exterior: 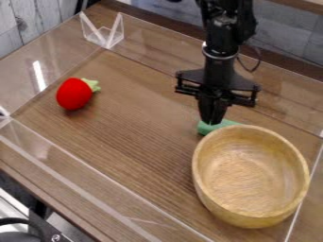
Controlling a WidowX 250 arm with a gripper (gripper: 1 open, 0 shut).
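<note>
The black gripper (pixel 217 95) hangs over the wooden table at upper middle right, behind and above a large tan bowl (pixel 248 180); whether its fingers are open or shut is unclear. A green object (pixel 212 127) lies on the table below the gripper, just behind the bowl and partly hidden by it. The bowl looks empty.
A red round object (pixel 75 95) with a small green part sits at the left. A clear plastic holder (pixel 101 30) stands at the back left. The middle and front left of the table (pixel 120 161) are clear.
</note>
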